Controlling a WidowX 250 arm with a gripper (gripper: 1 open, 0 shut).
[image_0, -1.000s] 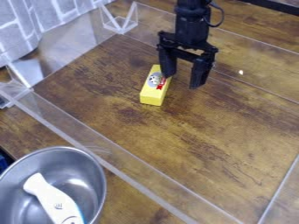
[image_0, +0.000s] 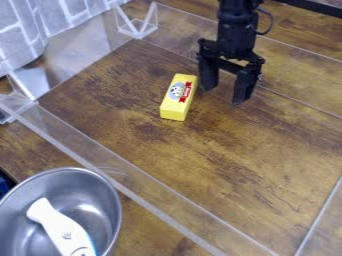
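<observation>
A black gripper (image_0: 227, 72) hangs over the wooden board at the upper middle, its two fingers spread apart with nothing seen between them. Just left of and below it, a yellow box (image_0: 178, 97) with a printed picture and red mark lies on the board, apart from the fingers.
A metal bowl (image_0: 94, 200) at the lower left holds a white bottle-like object (image_0: 56, 226). Clear plastic walls edge the wooden board (image_0: 227, 180). Crumpled white material (image_0: 47, 30) fills the upper left. The board's middle and right are clear.
The gripper has moved a little to the right in the view, away from the yellow box. The box and bowl look unmoved.
</observation>
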